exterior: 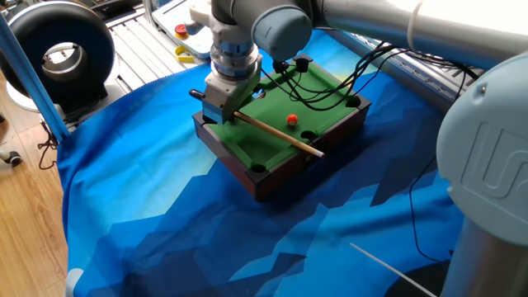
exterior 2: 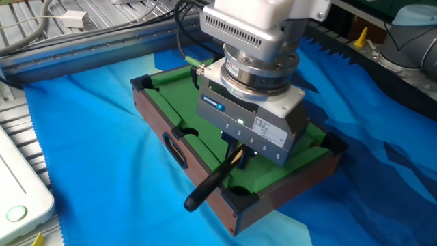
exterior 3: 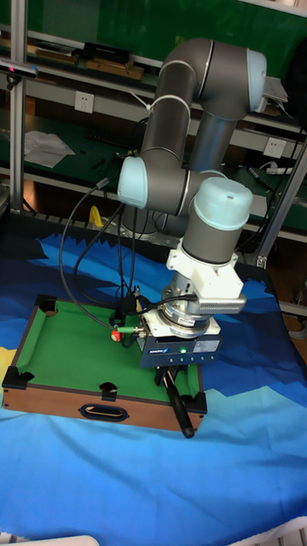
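A small pool table point(exterior: 268, 150) with green felt and brown sides holds an orange ball point(exterior: 292, 120) near its middle. My gripper point(exterior 2: 239, 154) is low over one end of the table, shut on a cue stick. In exterior view 1 the cue's wooden shaft point(exterior: 276, 133) slants across the felt, its white tip past the near long rail. The black cue handle point(exterior 2: 208, 182) sticks out beyond the table's corner pocket. The orange ball point(exterior 3: 114, 335) shows beside the gripper body in exterior view 3.
Dark cables point(exterior: 330, 97) hang from the arm over the table's far side. A thin white rod point(exterior: 392, 270) lies on the blue cloth point(exterior: 148, 173), which is mostly clear around the table.
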